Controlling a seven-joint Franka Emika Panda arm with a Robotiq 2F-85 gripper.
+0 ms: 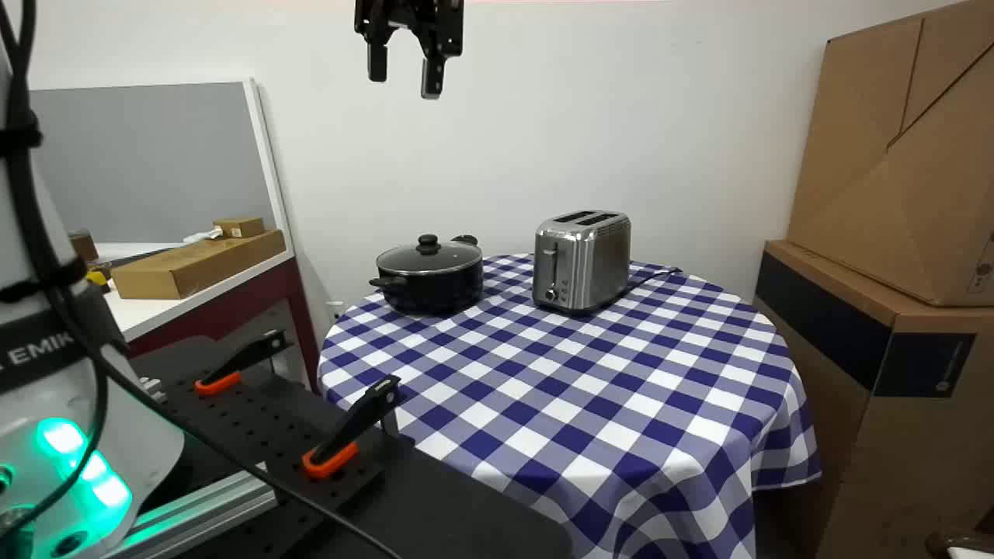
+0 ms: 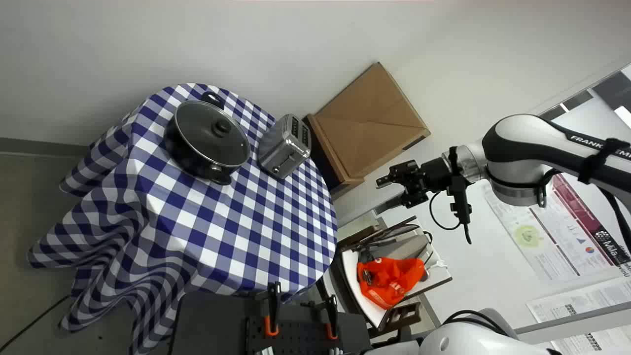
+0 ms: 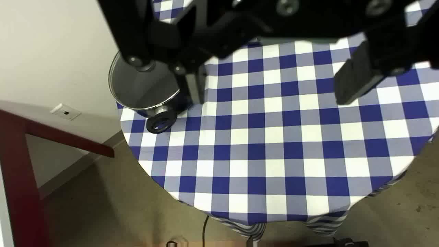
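High above the table, my gripper (image 1: 404,87) hangs open with bare wall behind it in exterior view 1. Its fingers are spread wide in the wrist view, with only tablecloth visible below the gap. A black pot (image 1: 435,289) with a glass lid (image 2: 213,132) on it stands at the table's back left; part of it is hidden behind the gripper in the wrist view. To the pot's right in exterior view 1 is a silver two-slot toaster (image 1: 582,261), its slots empty. Nothing touches the gripper.
A blue-and-white checked cloth (image 1: 596,401) covers the round table, clear in front of both appliances. Tall cardboard boxes (image 1: 894,158) rise at the right. Black clamps (image 1: 363,419) with orange grips stick up at the near left edge. A dark cord trails behind the toaster.
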